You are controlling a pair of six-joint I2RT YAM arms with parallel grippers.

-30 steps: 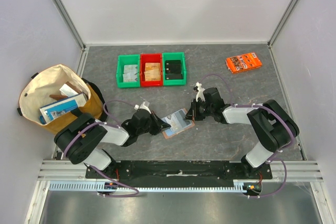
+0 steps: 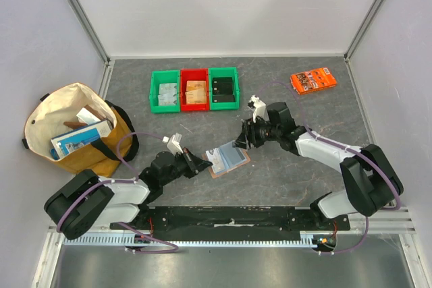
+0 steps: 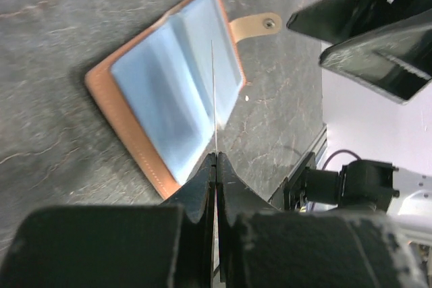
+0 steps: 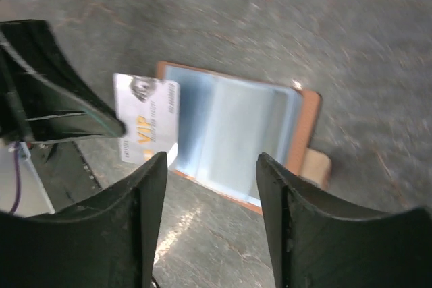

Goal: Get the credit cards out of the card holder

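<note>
The brown card holder (image 2: 237, 158) lies open on the dark table, its blue-grey clear pockets (image 4: 236, 129) facing up and its strap with a snap (image 3: 255, 26) sticking out at one end. My left gripper (image 2: 207, 164) is shut on a white VIP card (image 4: 145, 116). From the left wrist the card is edge-on, a thin line rising from the fingertips over the holder. At the holder's strap end, my right gripper (image 2: 243, 141) stands open above it, with no card between its fingers. Whether other cards sit in the pockets I cannot tell.
Green, red and green bins (image 2: 194, 106) stand at the back, holding cards and dark items. An orange packet (image 2: 313, 80) lies back right. A yellow bag (image 2: 101, 150) with books fills the left side. Bare table surrounds the holder.
My left gripper has drawn back toward the lower left with the card. The right gripper has opened and shifted up and left; its arm has swung rightward. The holder stays in place.
</note>
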